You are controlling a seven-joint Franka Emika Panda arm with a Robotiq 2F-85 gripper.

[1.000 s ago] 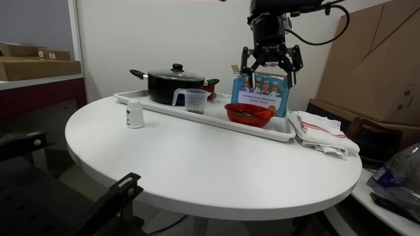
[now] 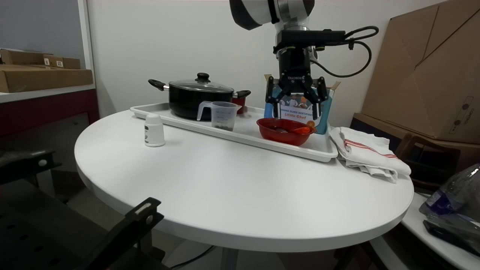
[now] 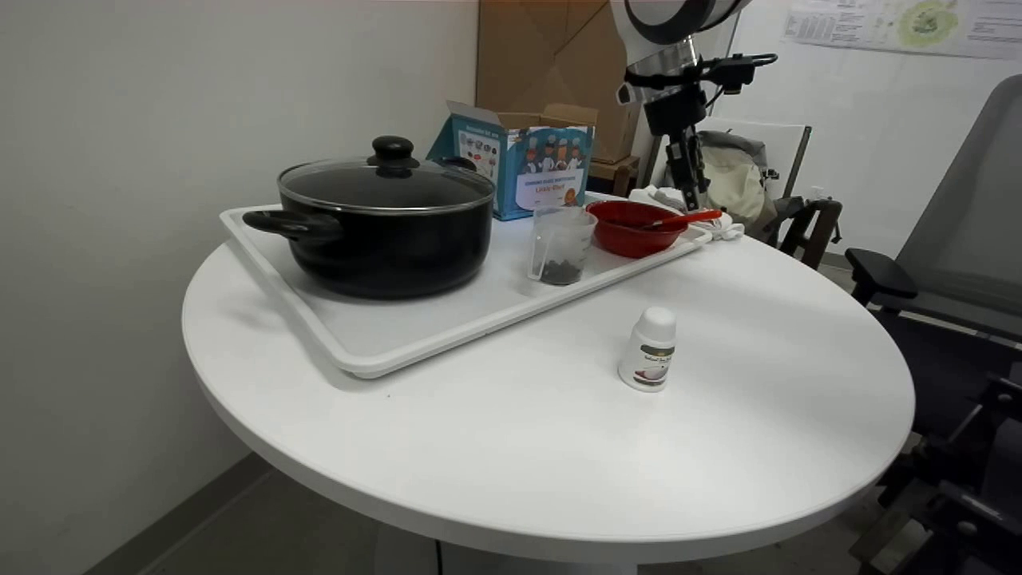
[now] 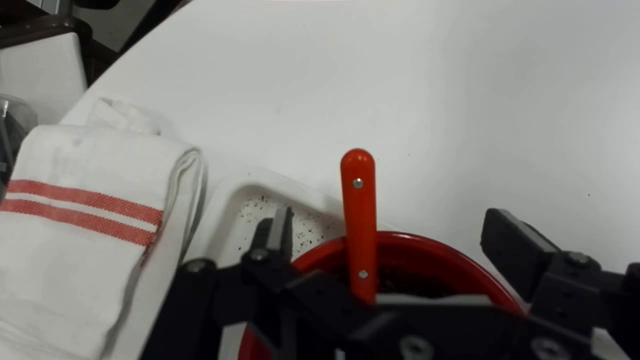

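My gripper (image 2: 297, 112) stands open just above the red bowl (image 2: 282, 137), its fingers wide apart and nothing held between them. In the wrist view, the red handle (image 4: 360, 222) of a utensil rises out of the bowl and over its rim, lying between the two fingers. The utensil's lower end is mostly hidden behind the gripper. Some dark contents show inside the bowl. Exterior view 2 shows the gripper (image 3: 697, 200) by the handle (image 3: 691, 219); whether they touch cannot be told.
On the white tray (image 2: 270, 143) also stand a lidded black pot (image 2: 193, 101), a clear measuring cup (image 2: 223, 116) and a blue box (image 2: 324, 112). A folded towel (image 2: 373, 150) lies right of the tray. A white bottle (image 2: 154, 130) stands at left; the table's front is clear.
My gripper has come down and a little to the left in exterior view 1, closer to the red bowl, staying open. The bowl and the other objects have not moved.
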